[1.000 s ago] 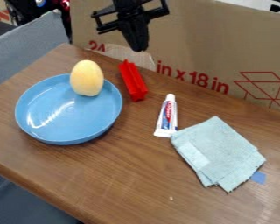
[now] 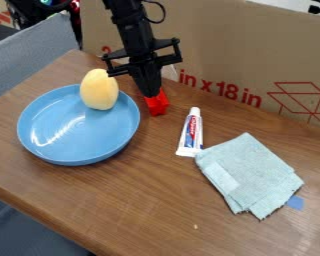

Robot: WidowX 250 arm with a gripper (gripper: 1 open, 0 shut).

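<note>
My black gripper [image 2: 148, 82] is low at the back of the wooden table, directly over a red object [image 2: 157, 104] and hiding much of it; whether anything is between the fingers is not visible. Left of it, a pale yellow egg-shaped object [image 2: 99, 89] rests on the back part of a blue plate [image 2: 69, 135]. A white toothpaste tube [image 2: 191, 133] lies right of the red object, slightly nearer the front. A folded light-blue cloth [image 2: 251, 174] lies at the right.
A cardboard box [image 2: 256, 60] stands along the back edge. Grey material [image 2: 23, 55] is at the left beyond the table's edge. The front middle of the table [image 2: 149, 210] is clear.
My gripper has come down from above the back of the table onto the red object, which is now mostly covered by it. The other things have not moved.
</note>
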